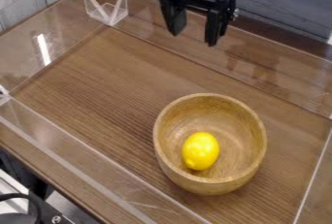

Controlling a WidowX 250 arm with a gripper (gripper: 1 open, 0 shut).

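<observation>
The black gripper (195, 22) hangs at the top centre over the back part of the wooden table, its two fingers pointing down and apart with nothing visible between them. In the lower middle stands a round tan bowl (239, 131) with a yellow egg-shaped object (200, 150) lying inside it, toward the front left.
The wooden table (91, 92) is mostly clear around the bowl. A clear plastic bracket (107, 5) sits at the back left. A black cable (19, 208) lies at the lower left edge.
</observation>
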